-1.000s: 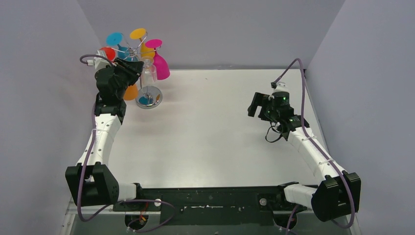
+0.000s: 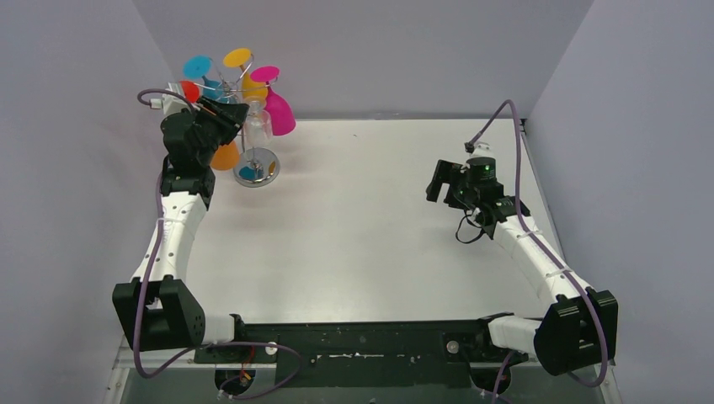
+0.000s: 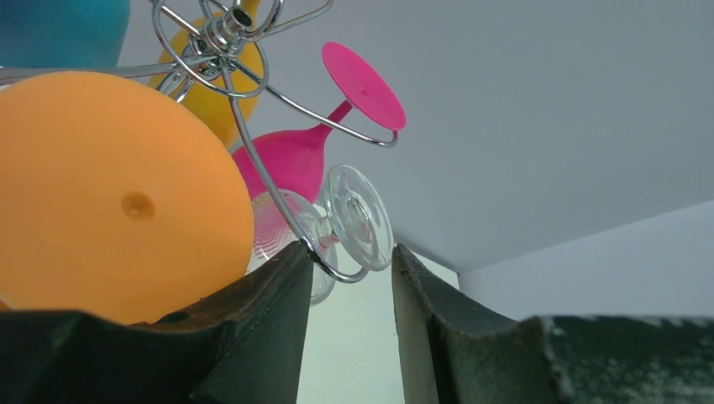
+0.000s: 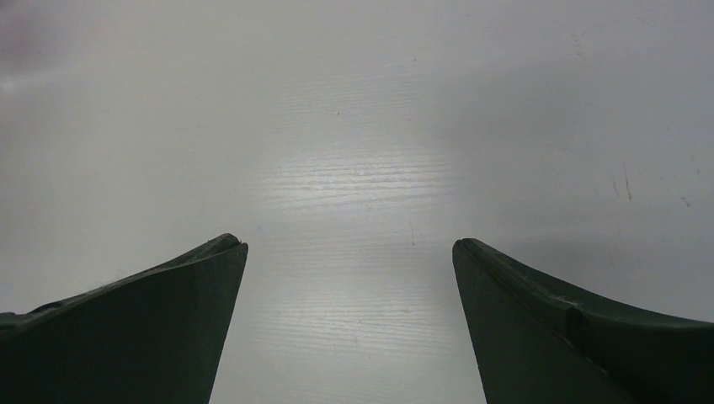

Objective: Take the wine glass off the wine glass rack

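Note:
The clear wine glass (image 2: 258, 126) hangs upside down on the metal wire rack (image 2: 268, 178) at the table's back left. In the left wrist view its round foot (image 3: 358, 217) sits on a bent wire, just beyond and between my left fingertips. My left gripper is part open, a gap showing between its fingers. The right fingertip overlaps the foot's edge in that view; whether they touch I cannot tell. Over the table's right side my right gripper stands open and empty.
Pink (image 2: 279, 112), yellow (image 2: 238, 57), blue (image 2: 198, 66), red (image 2: 190, 90) and orange (image 2: 226, 156) glasses hang around the same rack. The orange one is close beside my left finger. The middle of the white table (image 2: 362, 227) is clear.
My left gripper has shifted very slightly toward the back left. The hanging pink and clear glasses have shifted slightly to the right. My right arm has stayed nearly still.

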